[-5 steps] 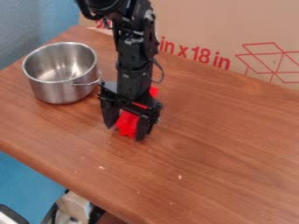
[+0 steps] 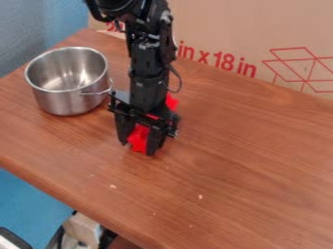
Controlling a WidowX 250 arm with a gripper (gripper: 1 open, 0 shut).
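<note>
My black gripper (image 2: 138, 137) hangs from the top of the view, low over the wooden table (image 2: 240, 180), shut on a red object (image 2: 138, 137). Parts of the red object show between and behind the fingers; the rest is hidden by the gripper. A steel pot (image 2: 61, 95) with a side handle stands just left of the gripper.
A cardboard sheet (image 2: 247, 39) with red print stands along the back. The right and front of the table are clear. Past the table's left edge is a blue surface (image 2: 26, 199).
The gripper's fingertips have drawn a little closer together round the red object. The pot has not moved.
</note>
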